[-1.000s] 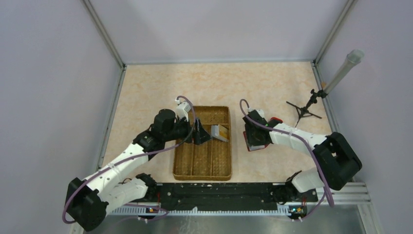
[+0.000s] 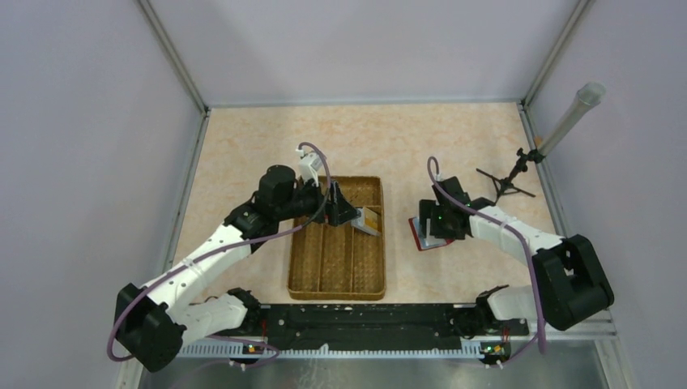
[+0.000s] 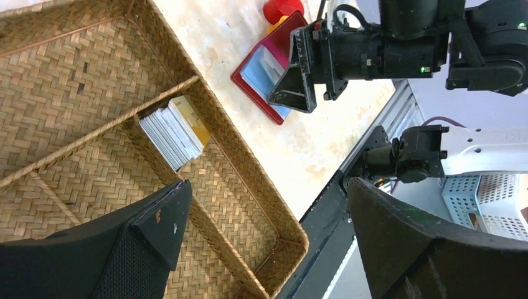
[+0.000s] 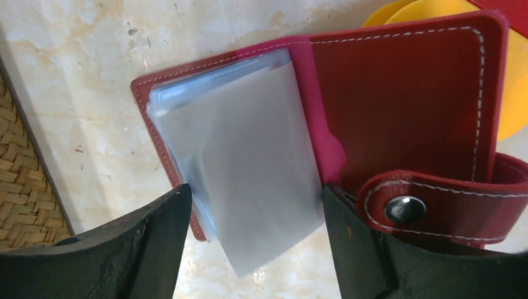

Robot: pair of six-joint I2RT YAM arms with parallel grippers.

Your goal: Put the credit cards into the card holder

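Observation:
A red card holder (image 4: pixel 398 99) lies unfolded on the table, its clear, whitish sleeves (image 4: pixel 255 162) spread over the left half. Over those sleeves is my right gripper (image 2: pixel 429 217), open; in the right wrist view the sleeves show between its parted fingers, and touching cannot be judged. A stack of cards (image 3: pixel 171 137), white edges with a yellow one at the end, leans in one compartment of the woven basket (image 3: pixel 246 149). Above the basket, close to that stack, my left gripper (image 2: pixel 340 208) hangs open with nothing held.
Low woven dividers (image 2: pixel 352 259) part the basket. Beyond the holder lie a red piece (image 3: pixel 278 9) and a yellow piece (image 4: pixel 513 87). A small tripod (image 2: pixel 506 182) stands at the right. The table's back strip is bare.
My right gripper shifted right. My left gripper moved slightly right and toward the back, closer to the cards.

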